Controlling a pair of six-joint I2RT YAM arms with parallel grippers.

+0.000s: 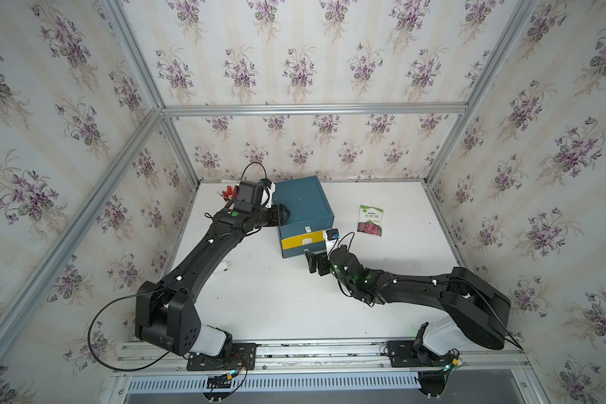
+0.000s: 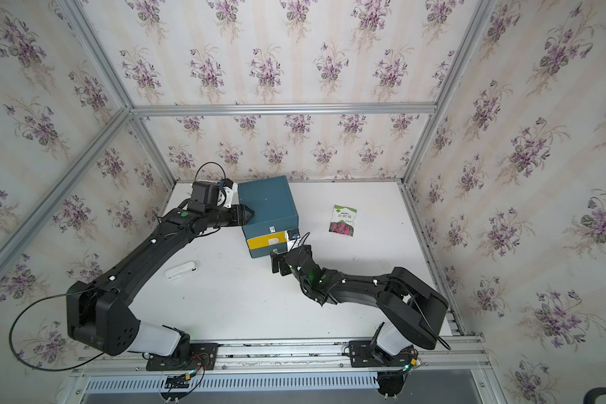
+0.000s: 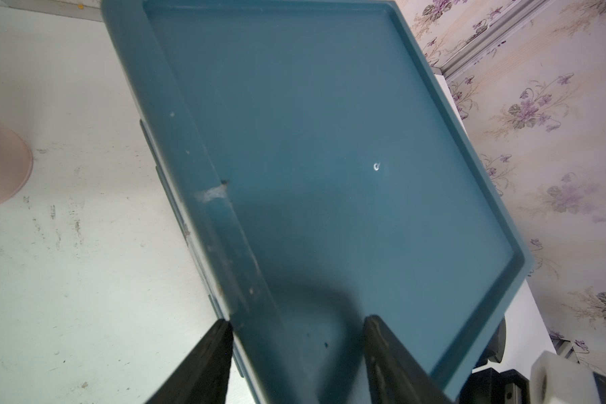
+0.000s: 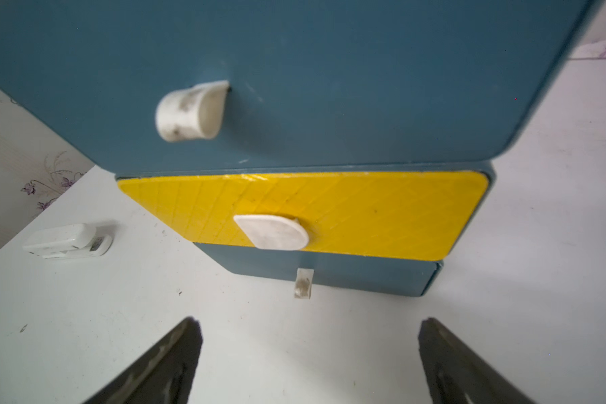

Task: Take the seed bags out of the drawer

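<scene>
A blue drawer cabinet (image 1: 301,198) with a yellow middle drawer front (image 4: 370,208) stands at the back centre, its drawers shut. My left gripper is shut on the cabinet's top left edge. My right gripper stands open in front of the drawer fronts, below the yellow one, with nothing between its fingers. White tabs are on the fronts, the middle one (image 4: 270,231) on yellow. A seed bag (image 1: 370,220) lies flat on the table right of the cabinet. The drawers' contents are hidden.
A white object (image 2: 180,269) lies on the table at front left. Red items (image 1: 230,193) stand behind my left arm. The front middle and right of the table are clear apart from the arms.
</scene>
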